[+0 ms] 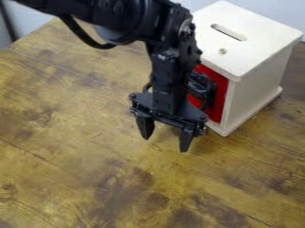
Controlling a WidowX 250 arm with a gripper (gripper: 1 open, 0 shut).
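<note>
My black gripper [166,132] points down just above the wooden floor, open, its two fingers apart with nothing visible between them. It is in front of a white box [252,57] with a slot in its top and a red front panel [217,104]. My arm and gripper hide much of that panel and the dark part on it.
The wooden floor [84,160] is clear to the left of and below the gripper. A pale wall edge shows at the top left, and the box fills the upper right.
</note>
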